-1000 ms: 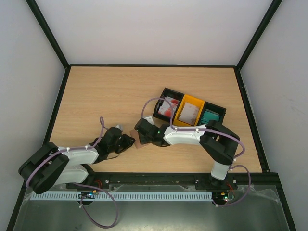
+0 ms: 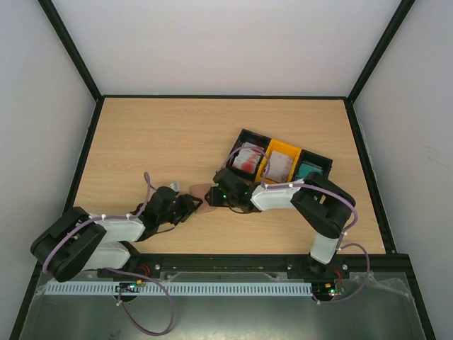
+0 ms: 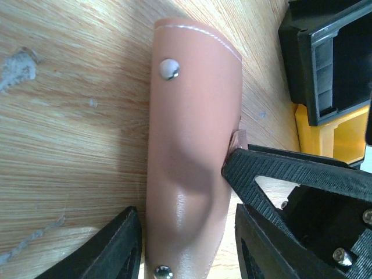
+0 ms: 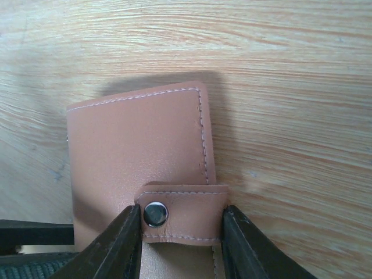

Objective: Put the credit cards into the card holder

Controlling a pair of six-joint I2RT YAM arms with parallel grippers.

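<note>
The brown leather card holder point(image 2: 201, 190) lies on the table between the two grippers. In the left wrist view the holder point(image 3: 189, 128) shows its stitched edge and two metal snaps. My left gripper is open, a finger on either side of it. In the right wrist view, the fingers of my right gripper stand apart at the two ends of the holder's snap strap point(image 4: 192, 200); whether they press on it is unclear. Cards with red and white point(image 2: 246, 160) lie in the left compartment; whitish ones point(image 2: 280, 166) fill the yellow one.
A third, black compartment point(image 2: 316, 166) at the right holds teal items. The row of boxes sits behind my right arm point(image 2: 272, 198). Open table lies at the back left.
The left arm has hardly moved.
</note>
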